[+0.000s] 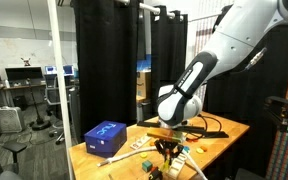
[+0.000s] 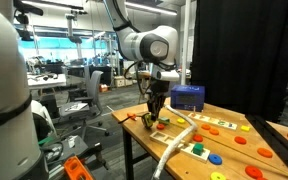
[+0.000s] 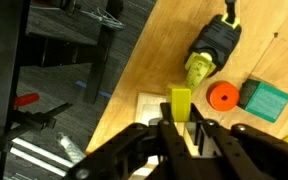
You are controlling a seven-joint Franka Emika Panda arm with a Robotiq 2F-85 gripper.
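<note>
A yellow block (image 3: 180,104) sits between my gripper's fingers, and the gripper is shut on it. Wooden table shows around the block in the wrist view. Exterior view 1 has the gripper (image 1: 169,158) over the near part of the table; whether the block clears the surface is hard to tell. In exterior view 2 the gripper (image 2: 154,108) is above the table's left end, its fingertips too small to make out.
Near the gripper lie an orange disc (image 3: 223,96), a green block (image 3: 264,100) and a black object (image 3: 215,46) with yellow parts. A blue-purple box (image 1: 106,138) stands farther back. Several coloured discs, among them a blue one (image 2: 215,159), spread across the table.
</note>
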